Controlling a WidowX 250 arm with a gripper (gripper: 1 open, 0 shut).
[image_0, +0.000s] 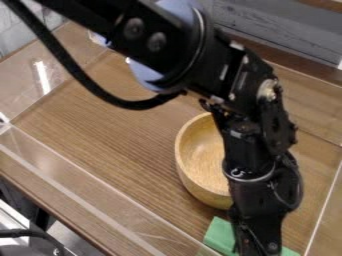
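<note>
My black gripper (257, 236) reaches down at the lower right, its lower end over a green flat object (225, 236) at the bottom edge. The fingertips are low and dark, and whether anything is between them cannot be made out. A tan bowl (198, 160) sits behind the gripper, its right part hidden by the arm.
The wooden surface (94, 130) is clear to the left of the bowl. Clear strips or walls run along its left and front edges. A grey panel (281, 40) stands at the back, and a black cable hangs from the arm at upper left.
</note>
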